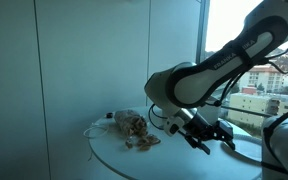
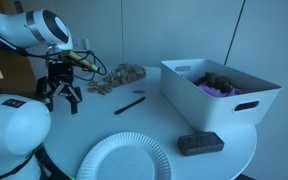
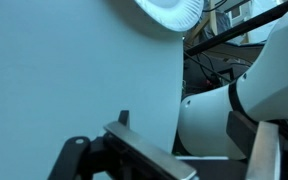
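Note:
My gripper (image 2: 61,108) hangs above the left part of the white table in exterior view 2, its fingers spread and nothing between them. In the wrist view the gripper is open at the bottom of the picture, over bare tabletop and the white arm. A white paper plate (image 2: 124,158) lies at the table's near edge, apart from the gripper; part of the plate (image 3: 174,8) shows at the top of the wrist view. Near the table's middle rests a thin dark utensil (image 2: 130,105).
A white bin (image 2: 209,105) holding purple and brown items stands at the right. In front of it lies a dark block (image 2: 199,143). A crumpled brown bag (image 1: 131,123) with loose brown pieces (image 1: 144,143) sits toward the back. The tabletop between plate and utensil is clear.

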